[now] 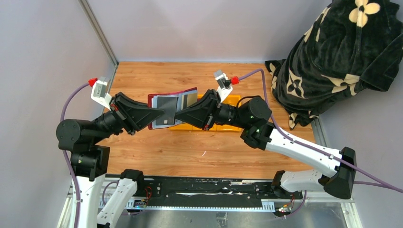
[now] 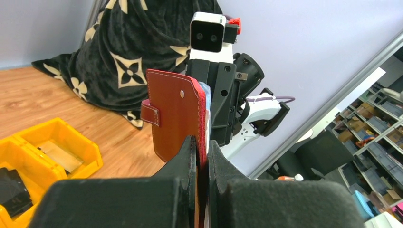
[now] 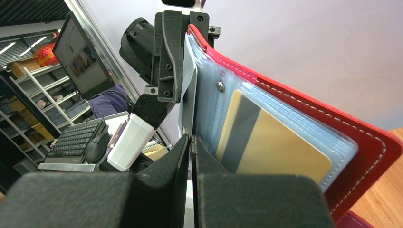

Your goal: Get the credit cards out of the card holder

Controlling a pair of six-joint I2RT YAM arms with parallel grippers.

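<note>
A red card holder is held up in the air, folded open, with clear sleeves inside. My left gripper is shut on the edge of the card holder. A dark grey card lies across the sleeves in the top view, and a gold card with a grey stripe sits in a sleeve in the right wrist view. My right gripper is shut, its fingertips at the grey card's edge beside the sleeves. Nothing clearly shows between its fingers.
Below the holder, a yellow divided bin rests on the wooden table, with a black item in one compartment. A dark patterned blanket covers the back right corner. The table's front is clear.
</note>
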